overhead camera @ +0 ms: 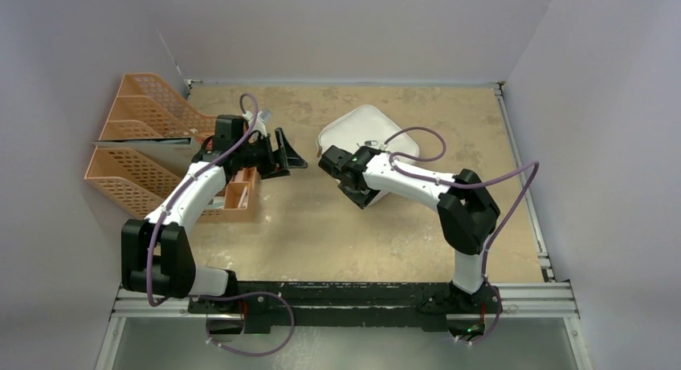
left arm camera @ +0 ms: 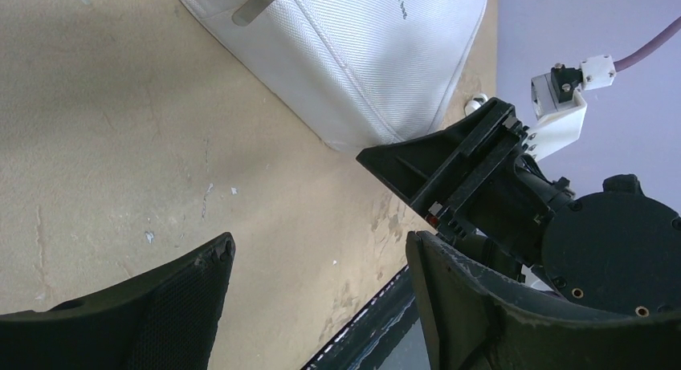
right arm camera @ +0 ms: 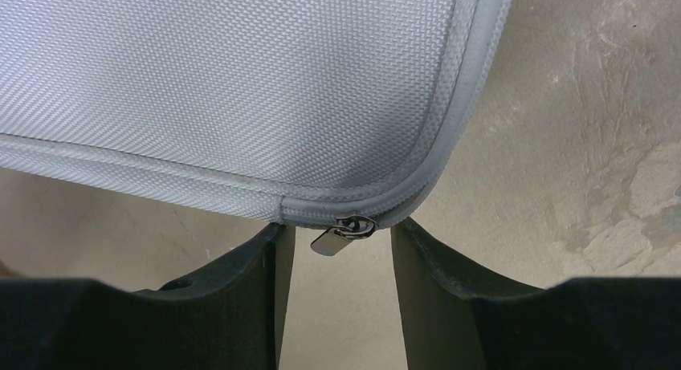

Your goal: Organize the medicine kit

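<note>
A white fabric medicine bag (overhead camera: 357, 129) with zipped edges lies on the table, partly covered by my right arm in the top view. One metal zipper pull (left arm camera: 258, 4) hangs at its corner in the left wrist view. In the right wrist view a zipper pull (right arm camera: 341, 237) lies between the parted fingers of my right gripper, which is open at the bag's edge. Whether both views show the same pull I cannot tell. Left of the bag, my left gripper (overhead camera: 291, 155) stands open and empty. The bag's inside is hidden.
An orange multi-compartment rack (overhead camera: 144, 177) stands at the left, partly under my left arm, holding flat packets and small items. Bare table (overhead camera: 297, 233) lies in front of the bag. Walls close in the back and both sides.
</note>
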